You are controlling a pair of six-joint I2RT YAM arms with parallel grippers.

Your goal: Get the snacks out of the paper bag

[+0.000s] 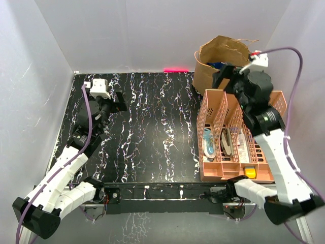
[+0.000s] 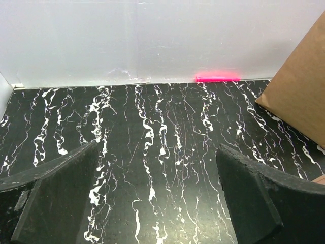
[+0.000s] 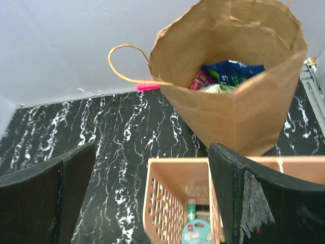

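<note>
The brown paper bag stands at the back right with its mouth open upward. Inside it, in the right wrist view, lie a dark blue snack packet, a red packet and a green-white one. My right gripper is open and empty; from the top it hangs in front of the bag, covering part of its front side. Over the left part of the table my left gripper is open too, only bare tabletop showing between its fingers.
An orange divided organizer sits right in front of the bag, holding a blue-white item, a stapler-like thing and a yellow object. A pink glowing strip lies along the back wall. The black marbled table is clear at centre and left.
</note>
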